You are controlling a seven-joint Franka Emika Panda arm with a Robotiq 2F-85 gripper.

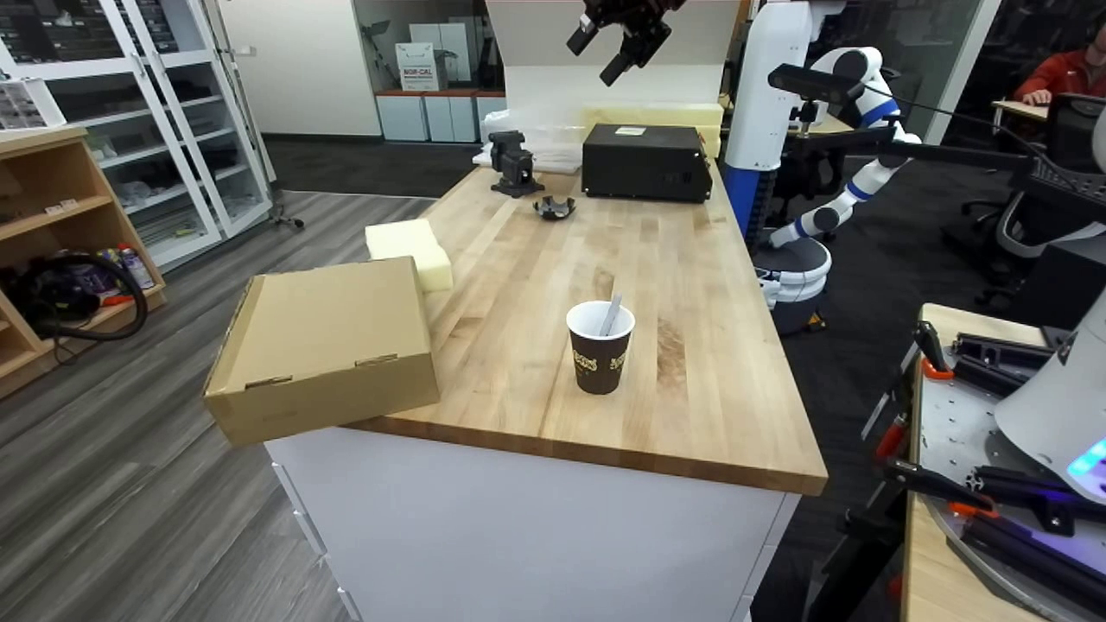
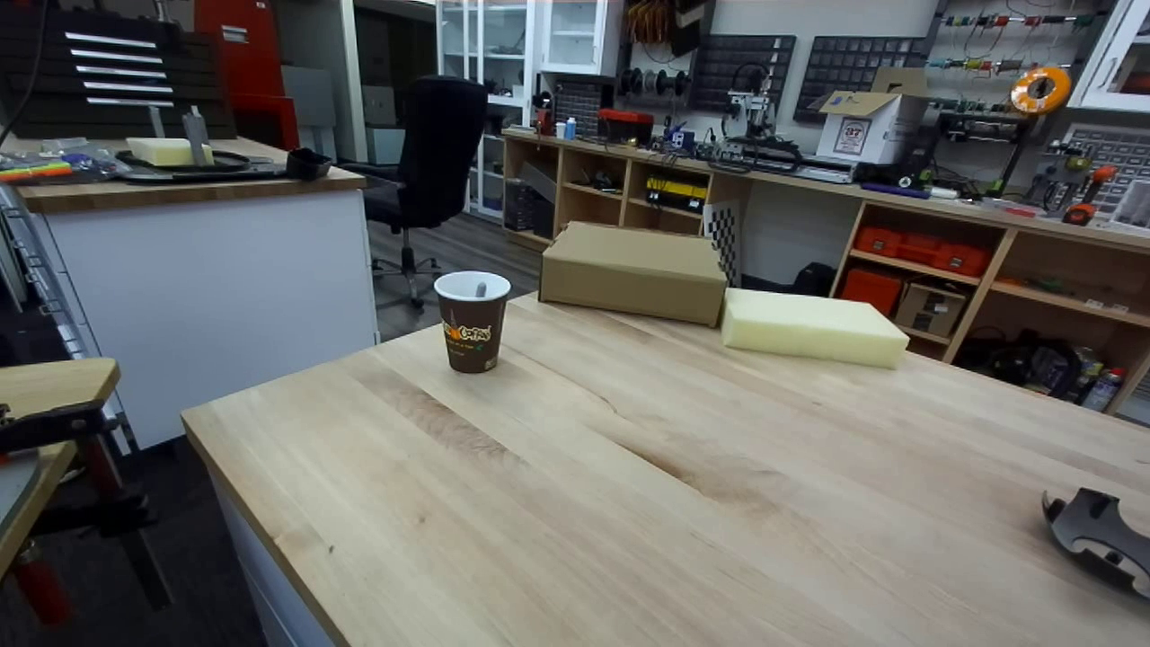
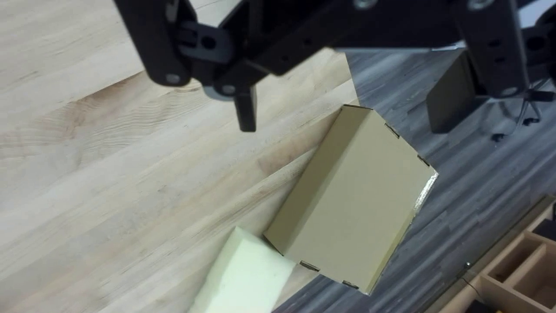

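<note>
My gripper is open in the wrist view, its two fingers wide apart with nothing held between them. In exterior view 1 the same gripper hangs at the top, high above the table. A dark brown paper cup with a white inside stands upright near the table's front edge, and a grey stick-like object leans in it. From exterior view 2 the cup shows at the table's left part. The cup is out of sight in the wrist view.
A cardboard box juts over the table's left edge, a pale foam block beside it. Toward the back sit a black case, a dark stand and a curved black piece. The wooden tabletop is clear around the cup.
</note>
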